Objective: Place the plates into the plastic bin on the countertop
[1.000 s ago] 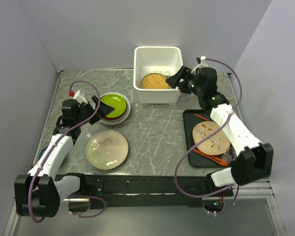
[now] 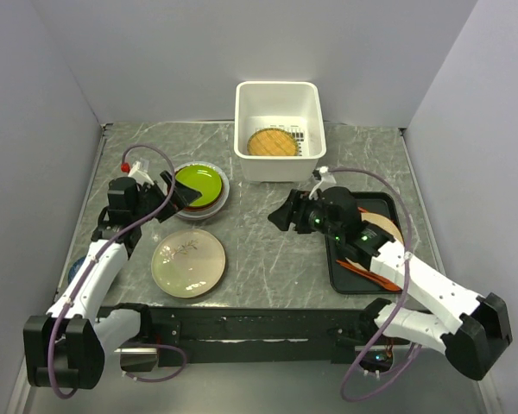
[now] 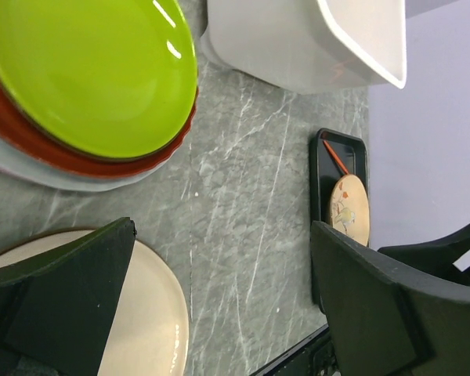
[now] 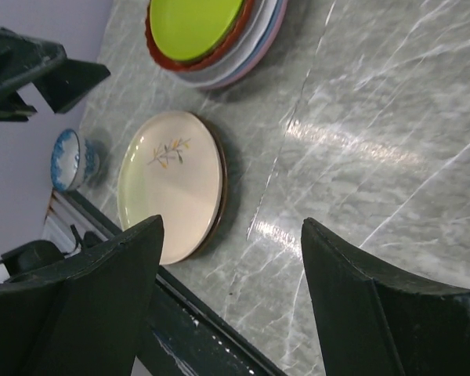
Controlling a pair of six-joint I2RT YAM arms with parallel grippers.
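Note:
At the back of the counter stands the white plastic bin [image 2: 280, 168], with a yellow-orange patterned plate [image 2: 273, 143] lying inside. A green plate [image 2: 200, 183] tops a stack at the left, over a red-brown plate [image 3: 70, 159] and a pale plate [image 3: 102, 185]. Nearer the front lies a cream plate with a floral sprig [image 2: 188, 263], apparently over another. My left gripper [image 2: 183, 191] hovers open beside the stack, nothing between its fingers. Open and empty, my right gripper [image 2: 285, 222] is above the counter's middle, left of the black tray.
The black tray [image 2: 349, 298] at the right carries a floral plate [image 2: 379, 228], partly hidden by my right arm, and orange utensils [image 2: 373, 274]. A blue-and-white cup [image 4: 72, 160] sits at the left edge. Bare countertop [image 2: 259, 267] spreads across the middle.
From above the bin's right edge, my right gripper has come forward and left to the middle of the counter. The left arm and the plates have stayed practically still.

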